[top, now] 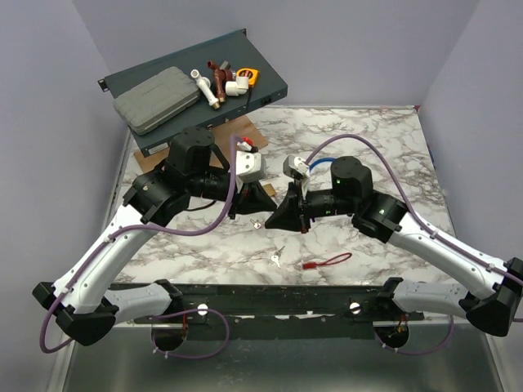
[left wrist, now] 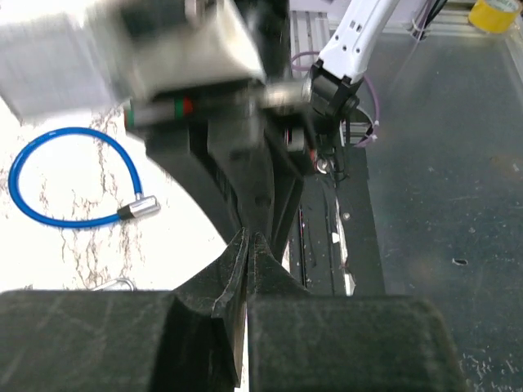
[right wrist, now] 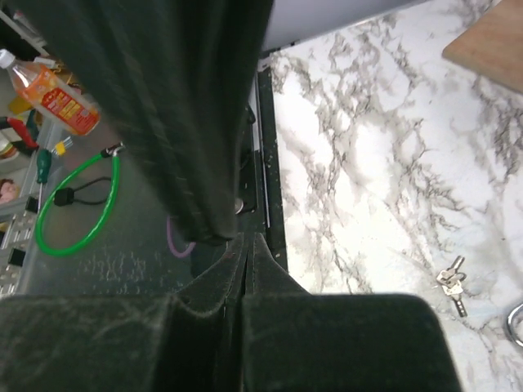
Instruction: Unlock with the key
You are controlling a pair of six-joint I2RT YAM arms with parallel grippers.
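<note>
A red body (top: 310, 265) with a thin red loop (top: 337, 260) lies on the marble tabletop, front of centre. Left of it are small silver keys (top: 276, 259), and another small silver piece (top: 257, 223) sits close to my grippers. My left gripper (top: 274, 210) and my right gripper (top: 268, 226) nearly meet above the table. Both are shut, and nothing shows between the left fingertips or the right fingertips (right wrist: 260, 249). In the right wrist view, silver keys (right wrist: 452, 282) lie flat, with part of a metal ring (right wrist: 513, 325) at the right edge.
Behind the grippers is a small gold block (top: 269, 190), mostly covered. A blue cable loop (left wrist: 80, 223) lies on the table in the left wrist view. A brown board (top: 245, 129) is beneath the dark shelf (top: 270, 88) at back left. The right side is clear.
</note>
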